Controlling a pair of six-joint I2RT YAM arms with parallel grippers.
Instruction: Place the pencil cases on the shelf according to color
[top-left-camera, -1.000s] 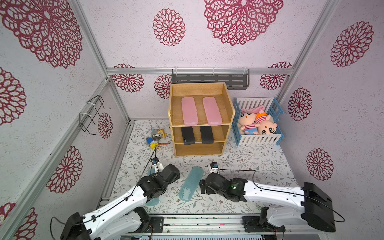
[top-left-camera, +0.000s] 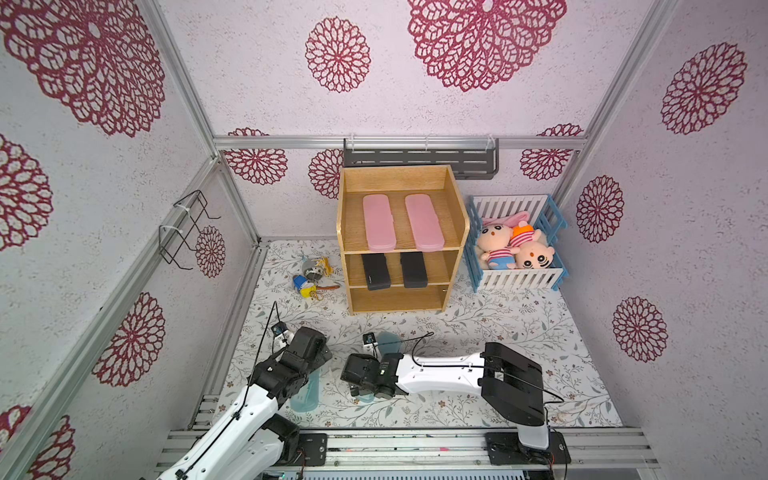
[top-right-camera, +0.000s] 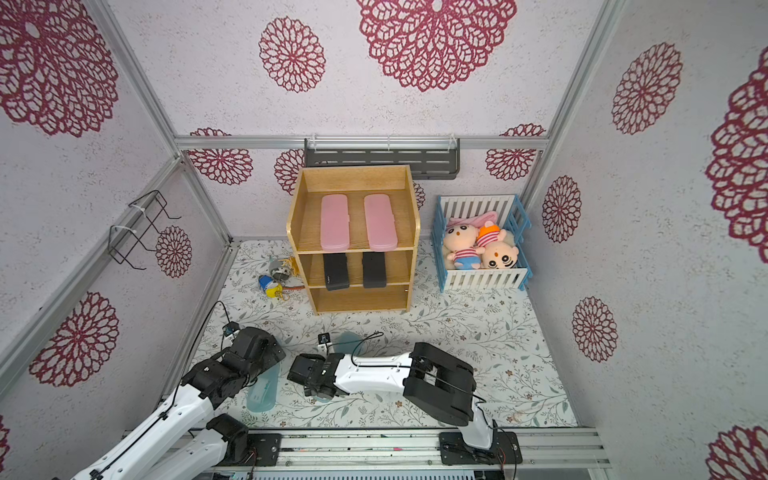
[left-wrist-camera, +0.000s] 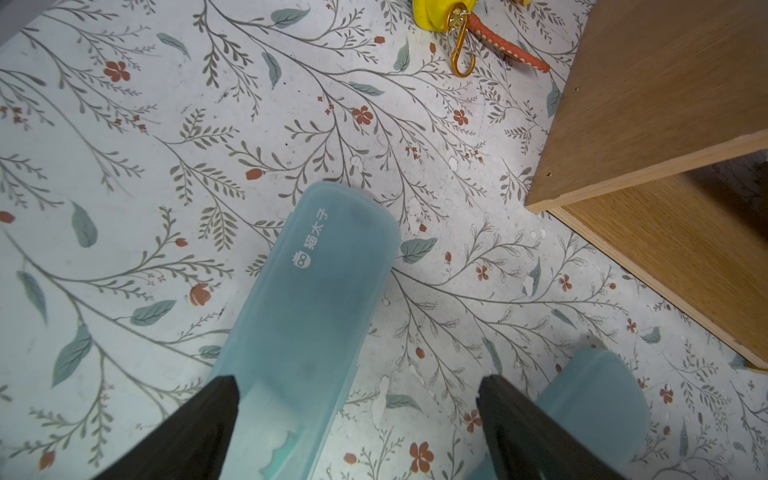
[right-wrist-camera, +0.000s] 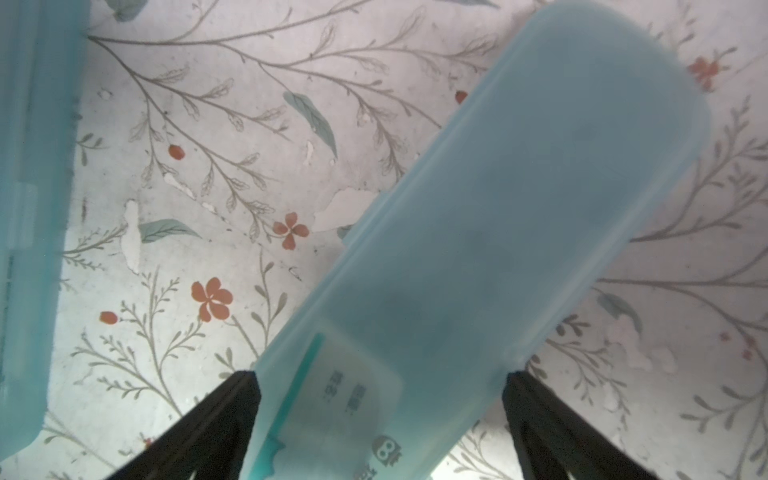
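Two light-blue pencil cases lie on the floral mat: the left case (left-wrist-camera: 312, 288) and the right case (top-left-camera: 389, 341), which the right arm partly covers from above. My right gripper is open over the lower, labelled half of the right case, its fingers on either side of it; contact cannot be told. Near the left case, my left gripper stands open with nothing gripped. On the wooden shelf (top-left-camera: 400, 301), two pink cases (top-left-camera: 379, 222) rest on the top level and two black cases (top-left-camera: 376, 272) on the middle one. The bottom level looks empty.
Small toys (top-left-camera: 308, 284) lie left of the shelf. At its right stands a blue-and-white crate (top-left-camera: 516, 279) of plush dolls. A dark rack (top-left-camera: 472, 164) hangs on the back wall, a wire rack (top-left-camera: 182, 232) on the left. Mat right of the shelf is free.
My right gripper has moved left, from beside the right blue case to over it. The left arm has shifted left and down toward the left case. The cases appear still.
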